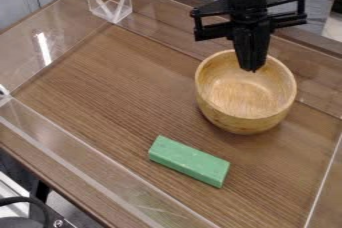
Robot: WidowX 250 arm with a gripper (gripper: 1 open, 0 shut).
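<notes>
A black gripper (pixel 251 40) hangs over the back rim of a round tan bowl (pixel 245 109) at the right of the camera view. Its fingers point downward; whether they are apart or together is hard to make out. The bowl looks empty. A green block (pixel 189 161) lies flat on the wooden surface in front of the bowl, toward the lower middle.
A clear plastic object (pixel 111 5) stands at the back left. The wooden surface (pixel 94 102) is largely bare on the left. A dark cable shows at the lower left edge.
</notes>
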